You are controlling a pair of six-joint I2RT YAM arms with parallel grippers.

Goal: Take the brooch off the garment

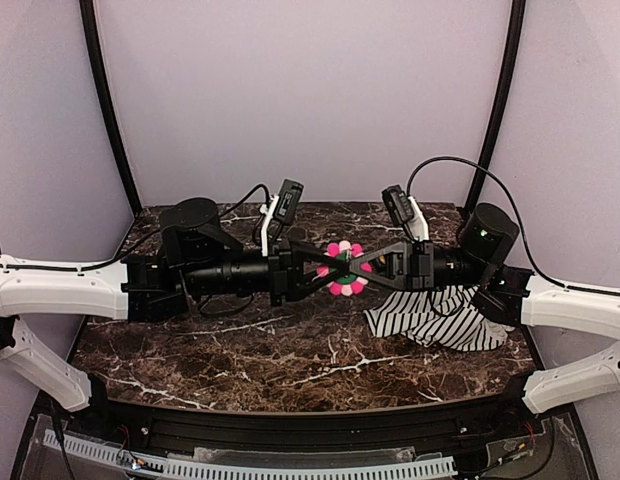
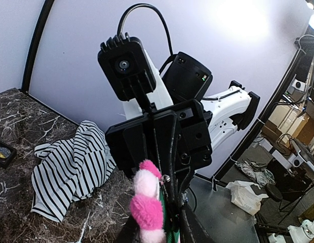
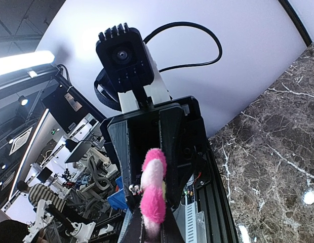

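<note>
A flower brooch with pink and white plush petals and a green centre is held in the air between the two grippers, which meet over it mid-table. My right gripper is shut on the brooch from the right. My left gripper reaches it from the left; its fingertips overlap the brooch and the other fingers, so their opening is unclear. In both wrist views the petals fill the space at the fingertips. The striped garment lies crumpled on the marble table at the right, apart from the brooch.
The dark marble table is clear in the front middle and left. A small dark object lies on it beside the garment in the left wrist view. Panels close off the back and sides.
</note>
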